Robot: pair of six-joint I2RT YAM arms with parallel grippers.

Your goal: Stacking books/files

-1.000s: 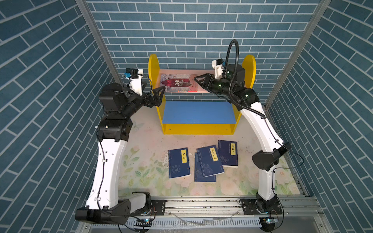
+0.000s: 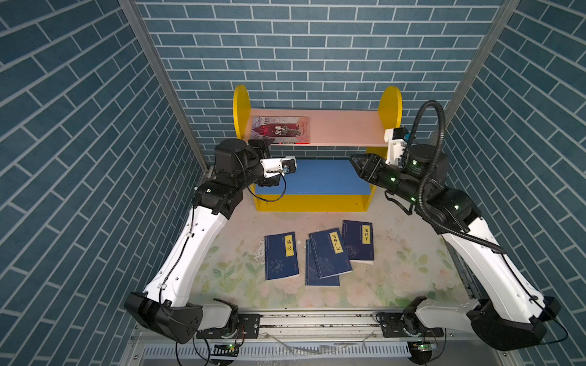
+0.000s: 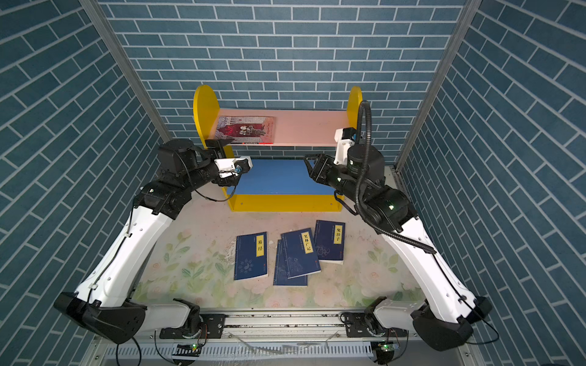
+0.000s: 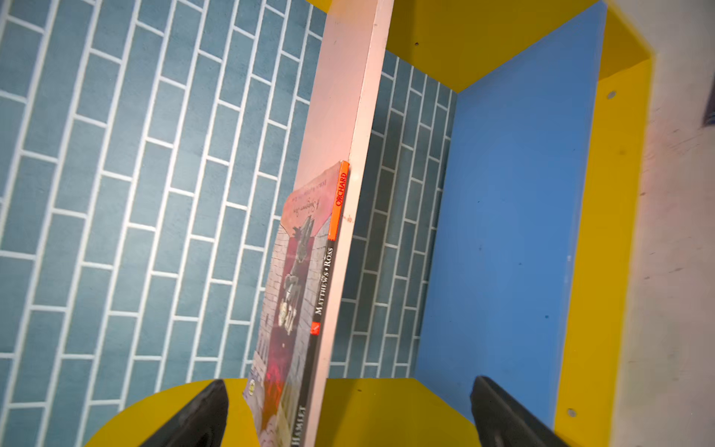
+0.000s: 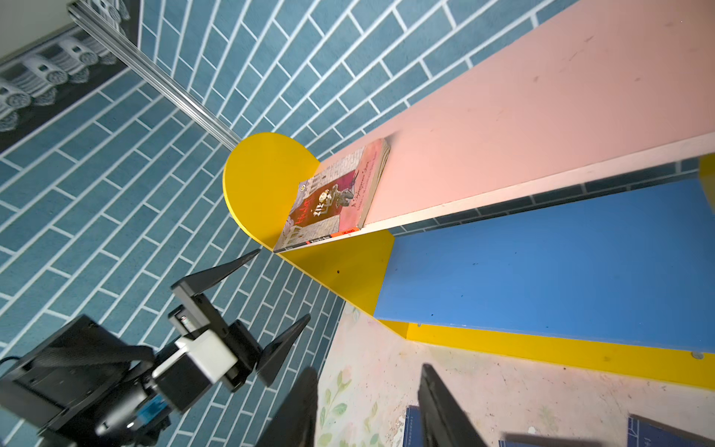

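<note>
A red-and-grey picture book (image 2: 277, 129) lies flat at the left end of the pink upper shelf (image 2: 345, 125). Several navy books lie on the floor: one alone at left (image 2: 280, 256), one slanted (image 2: 329, 253) over another (image 2: 322, 281), and one at right (image 2: 359, 239). My left gripper is in front of the shelf's left side, fingers wide apart, nothing between them. Facing the lower shelf's right part, my right gripper is empty too, with a gap between its fingers.
The blue lower shelf (image 2: 326, 177) is bare. Yellow end panels (image 2: 241, 109) rise at both sides of the rack. The pink shelf is clear right of the book. Floor is free left and right of the navy books.
My left gripper has turned and moved right, to the front of the rack. The right one has drawn back from near the picture book, downward and to the right. The books have not moved.
</note>
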